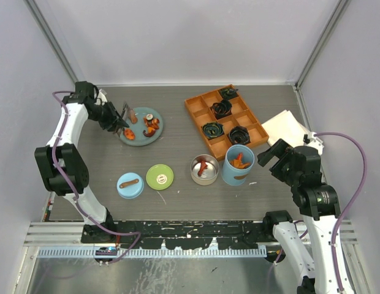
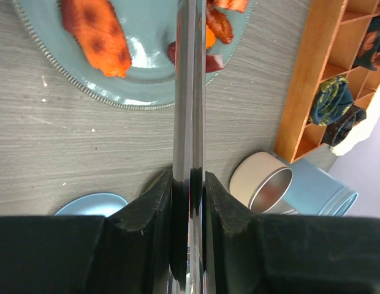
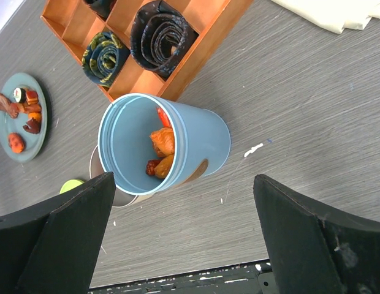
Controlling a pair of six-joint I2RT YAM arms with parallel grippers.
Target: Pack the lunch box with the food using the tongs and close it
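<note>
My left gripper is shut on a long, shiny metal utensil, which looks like tongs. The utensil reaches over the left side of the blue-grey plate; whether its far end touches food cannot be told. Several food pieces lie on the plate, among them an orange piece. My right gripper stands open and empty, right of the light blue cup. That cup holds orange food pieces. Beside it, the small metal pot contains a reddish piece.
A wooden compartment tray with rolled dark cloths stands behind the cup. Cream cloth lies right of it. Blue lid and green lid rest front left. Bare table separates plate and tray.
</note>
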